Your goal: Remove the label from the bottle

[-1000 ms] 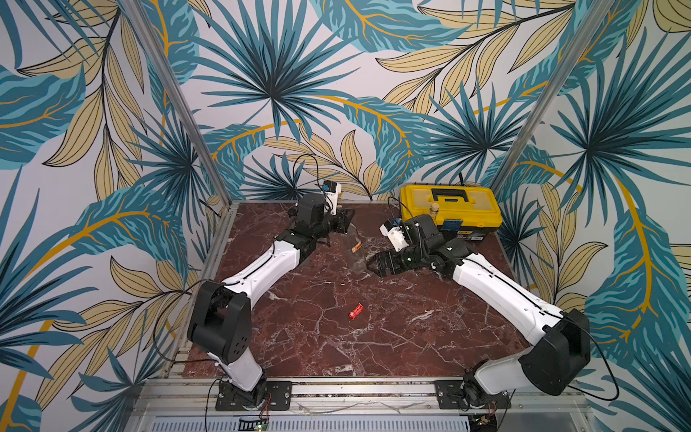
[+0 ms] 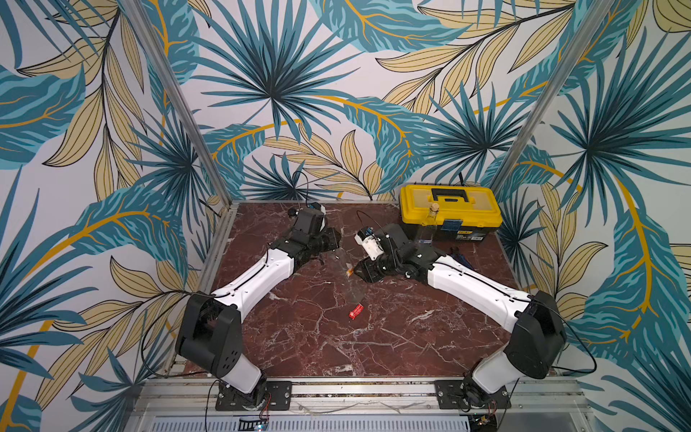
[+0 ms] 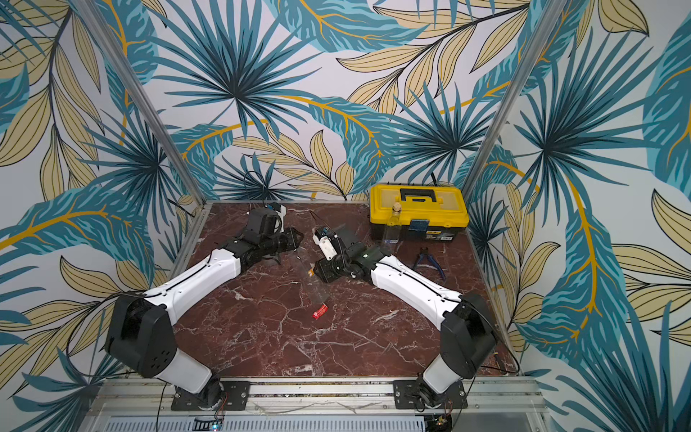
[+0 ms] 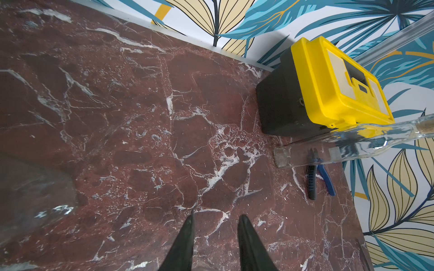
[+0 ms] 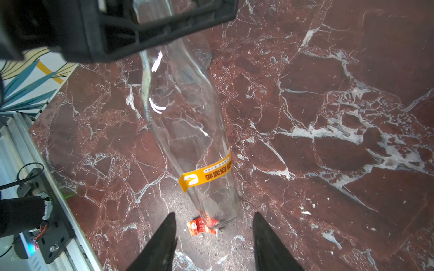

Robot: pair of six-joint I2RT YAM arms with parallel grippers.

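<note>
A clear glass bottle (image 5: pixel 189 113) slants downward in the right wrist view, a yellow label (image 5: pixel 207 173) around its lower body. One end of the label sticks out from the glass at the left side. My left gripper is shut on the bottle's upper, narrow part, its dark fingers crossing the glass at the upper left of the right wrist view. Close to the label in the top left view is my right gripper (image 2: pixel 360 270). Its fingers (image 5: pixel 158 244) stand apart, and no label shows clamped between them.
A red piece (image 2: pixel 356 311) lies on the marble table (image 2: pixel 302 338) in front of the bottle. At the back right are a yellow toolbox (image 2: pixel 450 205), a corked glass bottle (image 4: pixel 361 143) and pliers (image 3: pixel 429 262). The front table area is clear.
My left gripper and the bottle have moved a little toward the front and left. The right gripper has travelled left, closing in on the label. The red piece has stayed put.
</note>
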